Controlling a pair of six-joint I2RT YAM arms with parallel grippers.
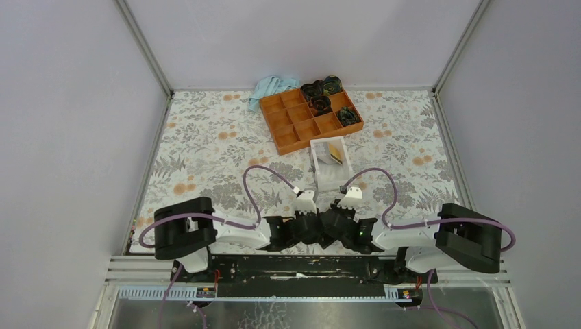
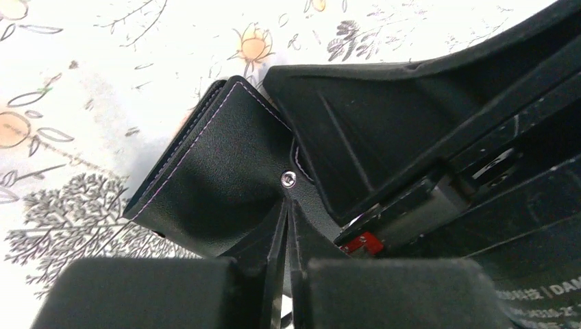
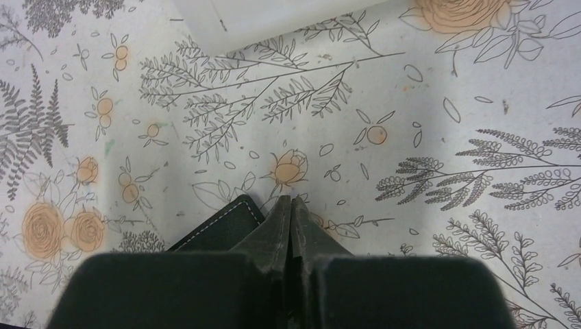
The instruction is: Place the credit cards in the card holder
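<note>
The black leather card holder (image 2: 226, 157), with pale stitching and a metal snap, lies folded in the left wrist view. In the right wrist view, only a stitched corner of the holder (image 3: 223, 223) shows beside the fingertips. My left gripper has its fingertips close together over the holder; whether a gap remains is hard to see. My right gripper is shut at the holder's edge, and nothing is clearly visible between its fingers. Cards (image 1: 334, 153), one yellowish, lean inside the white tray (image 1: 331, 179) in the top view.
Behind the white tray stands a brown compartment box (image 1: 290, 146) with dark coiled items (image 1: 320, 104). A light-blue cloth (image 1: 271, 86) lies at its left. Both arms meet closely at the front middle; the table's left and right sides are free.
</note>
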